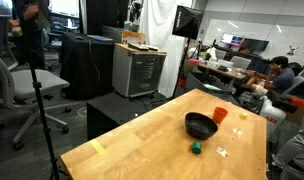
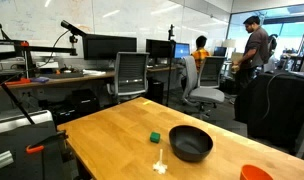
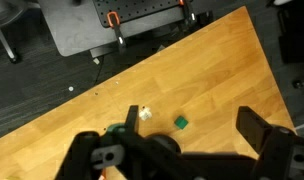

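A black bowl (image 1: 201,128) sits on the wooden table, with a small green block (image 1: 196,147) close by. An orange-red cup (image 1: 220,114) stands on the bowl's other side. In exterior view 2, the bowl (image 2: 190,144) lies between the green block (image 2: 155,137) and the cup (image 2: 255,173); a small white piece (image 2: 160,163) lies in front. My gripper is open in the wrist view, its dark fingers wide apart above the table. Between them the green block (image 3: 181,122) shows, while the bowl's dark shape is partly hidden at the bottom.
Yellow tape (image 1: 98,147) marks the table's near left part. Much of the wooden tabletop (image 2: 107,130) is bare. Chairs (image 2: 130,72) and desks stand beyond it. Two people (image 2: 254,48) are in the background of exterior view 2. A dark perforated plate (image 3: 137,15) borders the table in the wrist view.
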